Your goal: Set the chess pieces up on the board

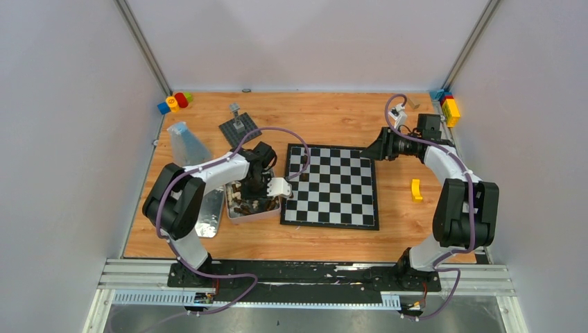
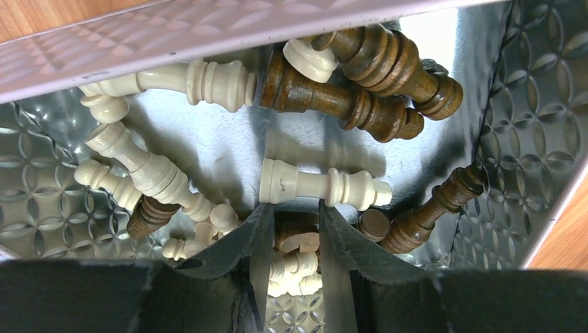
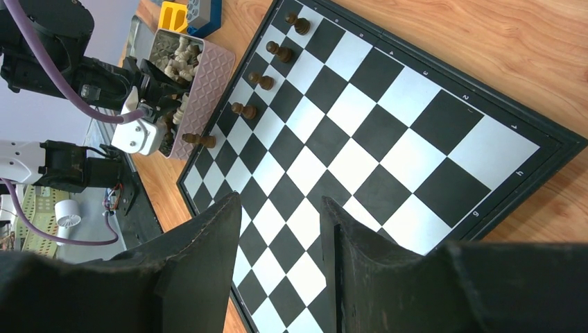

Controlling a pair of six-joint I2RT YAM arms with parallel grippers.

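Observation:
The chessboard [image 1: 330, 223] lies mid-table, with several dark brown pieces [image 3: 261, 80] standing along its left-hand side. Beside the board, a pink box [image 1: 256, 217] holds loose cream and brown pieces. My left gripper reaches down into that box with its fingers parted. Between and below the fingertips shows a brown piece [image 2: 297, 229], partly hidden; contact with it cannot be made out. A cream piece [image 2: 315, 186] lies just past the tips. Over the board's far right edge hovers my right gripper, open and empty.
A grey brick plate [image 1: 240, 130] lies behind the box, and a clear plastic bag [image 1: 188, 144] to its left. A yellow block [image 1: 416, 189] rests right of the board. Most squares are bare.

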